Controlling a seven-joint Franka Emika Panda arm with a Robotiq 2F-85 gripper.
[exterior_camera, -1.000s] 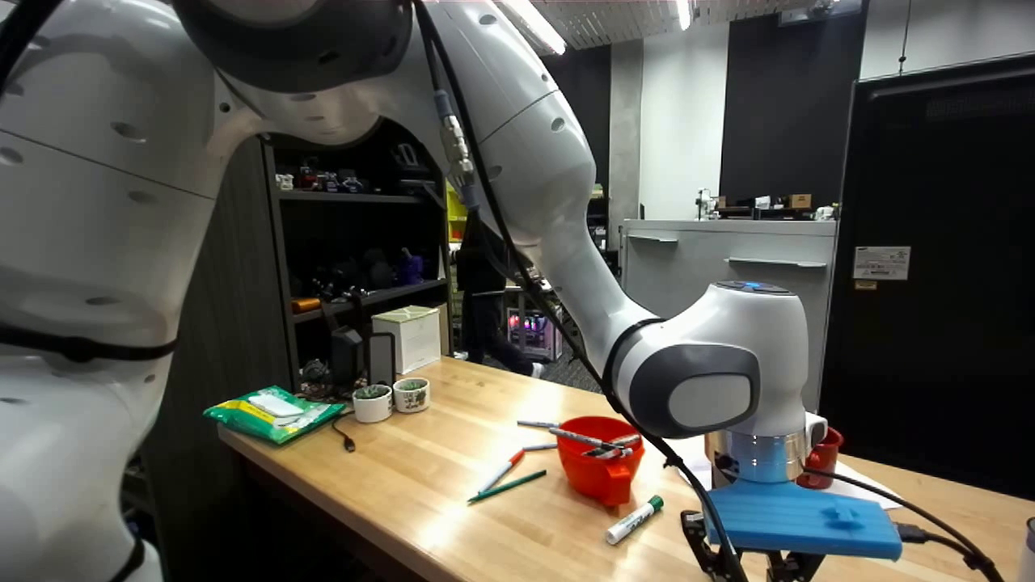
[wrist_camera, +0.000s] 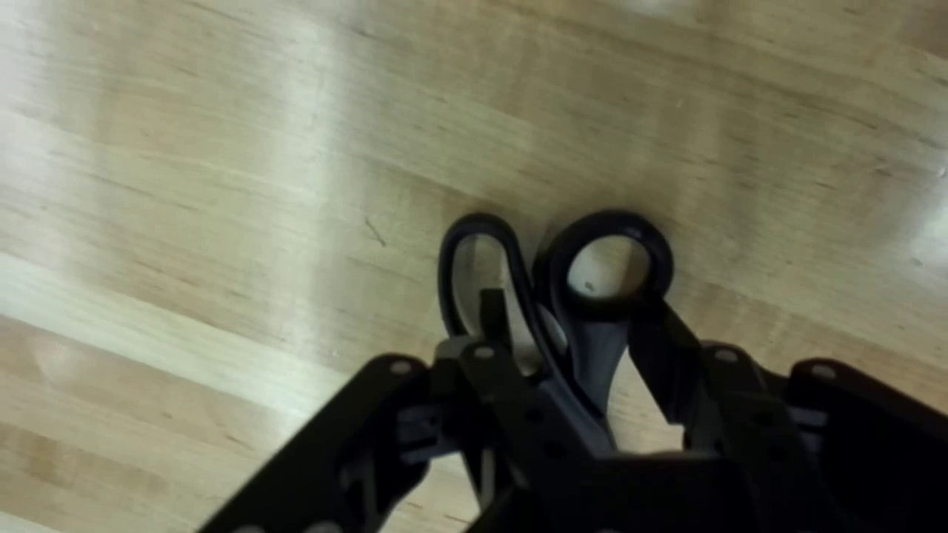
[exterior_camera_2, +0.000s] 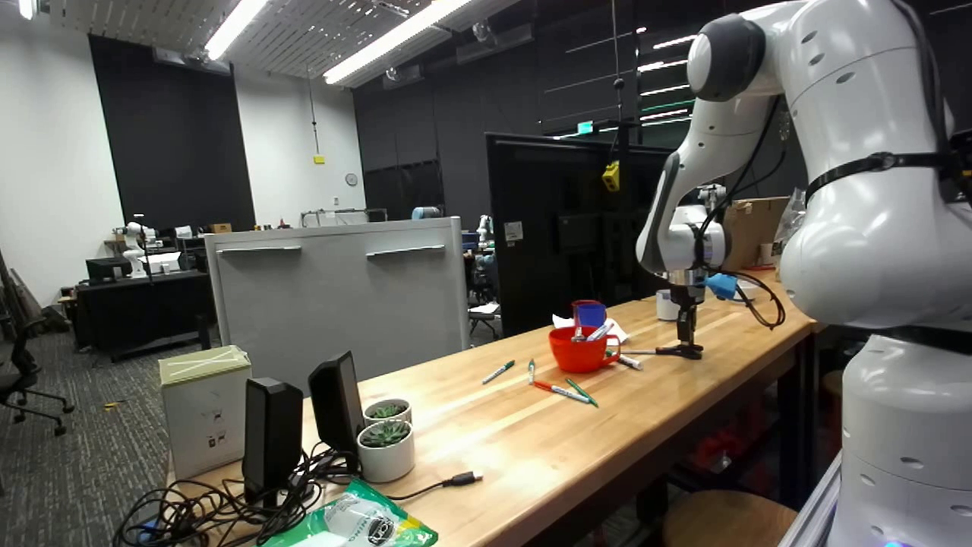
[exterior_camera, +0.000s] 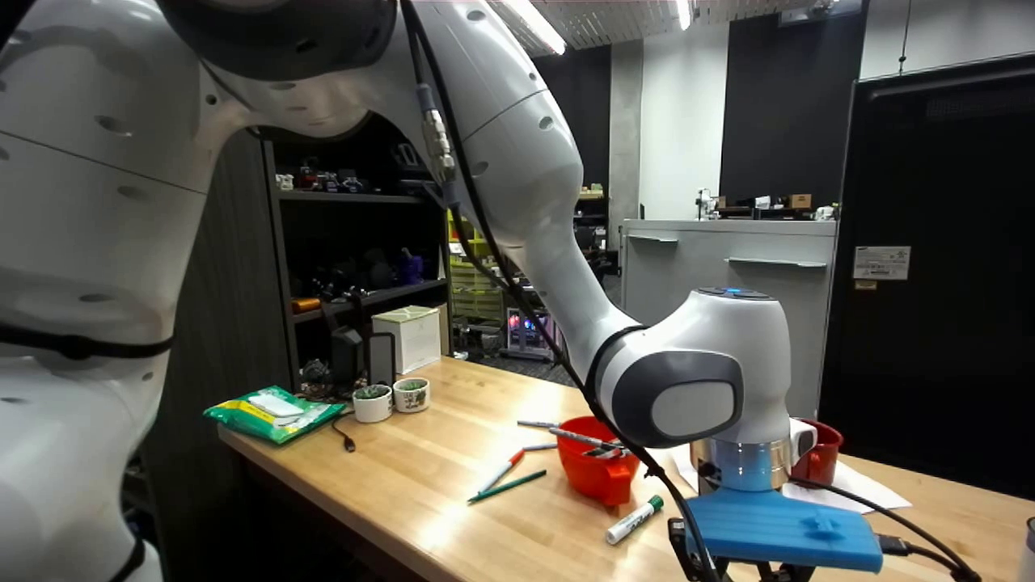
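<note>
Black-handled scissors [wrist_camera: 597, 351] lie on the wooden table under my gripper, their two loops pointing toward the top of the wrist view. The fingers stand part open. The left fingertip appears over or within the longer loop, and the right one is by the outer side of the round loop; how deep they reach is unclear. Part of both handles lies between the fingers, and the gripper body hides the blades there. In the second exterior view, the gripper [exterior_camera_2: 687, 348] is down at table height over the scissors.
A red cup [exterior_camera: 593, 477] holding pens stands nearby, with a green-capped marker [exterior_camera: 635, 520] and several loose pens around it. Behind are a darker red mug [exterior_camera: 823, 453] and white paper [exterior_camera: 870, 489]. Potted plants [exterior_camera_2: 386, 447] and speakers occupy the table's other end.
In the first exterior view, the arm's wrist and gripper have shifted a little left and lower. The cup and pens have stayed put. A person walking in the background is gone.
</note>
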